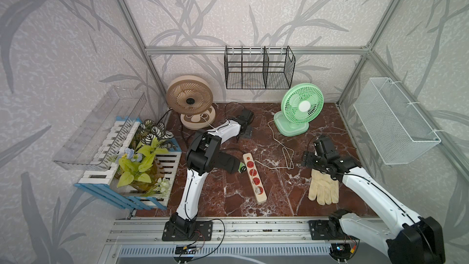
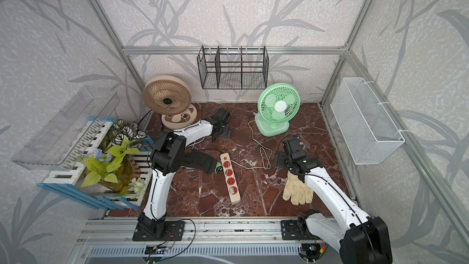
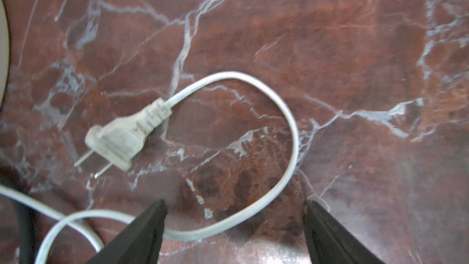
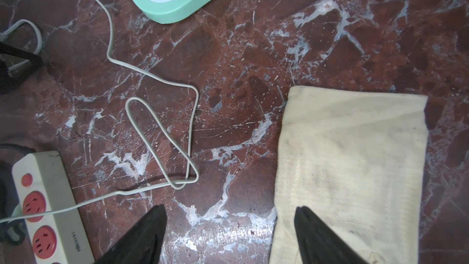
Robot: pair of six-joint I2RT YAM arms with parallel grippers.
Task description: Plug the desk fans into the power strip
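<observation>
A white two-pin plug [image 3: 122,139] with a looped cord lies on the marble surface beside the beige fan [image 1: 190,95]. My open left gripper hangs over that cord, the plug ahead of its fingers. The power strip [image 1: 255,178] with red sockets lies front centre, a white cord running across it. The green fan [image 2: 278,107] stands back right, its cord on the surface. My right gripper is open above the bare surface left of a cream glove [image 4: 349,156], holding nothing.
A black item [image 1: 225,162] lies left of the strip. Planters with plants [image 1: 146,156] fill the left side. Wire baskets [image 1: 259,68] hang on the walls. The surface between the fans is fairly clear.
</observation>
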